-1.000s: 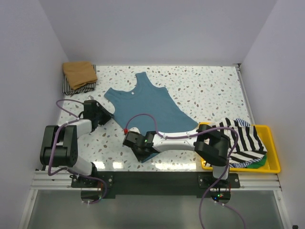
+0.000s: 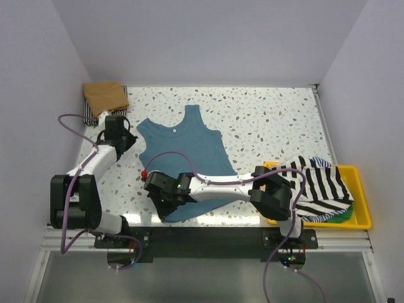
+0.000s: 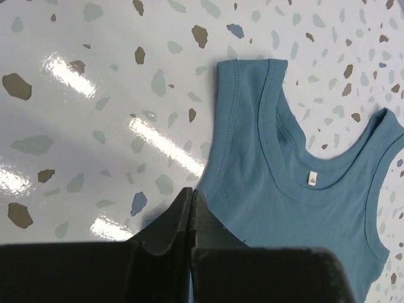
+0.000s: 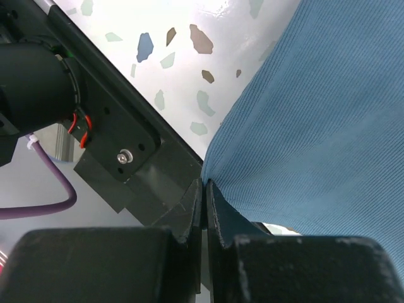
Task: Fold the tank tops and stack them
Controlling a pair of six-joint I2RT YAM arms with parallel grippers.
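The blue tank top (image 2: 189, 142) lies spread on the speckled table, straps toward the back and hem toward the front. My left gripper (image 2: 134, 139) is at its left side; in the left wrist view the fingertips (image 3: 187, 201) meet with no cloth between them, and the blue fabric (image 3: 252, 170) lies outside, beyond them. Low at the front, my right gripper (image 2: 160, 218) is shut on a corner of the hem, and the right wrist view shows the cloth (image 4: 303, 139) drawn into its fingertips. The right arm covers part of the lower cloth.
At the back left, a folded brown garment (image 2: 105, 96) rests on a striped one (image 2: 90, 115). A yellow bin (image 2: 362, 199) with striped tops (image 2: 315, 186) stands at the right. Bare table (image 2: 271, 120) extends behind it. A dark rail (image 2: 208, 237) borders the front.
My left gripper closed and moved back and leftward, leaving the cloth outside it. Its fingers had missed the left side of the blue tank top and met with nothing between them. The right gripper pulled the hem corner leftward and toward the front rail, shifting the tank top.
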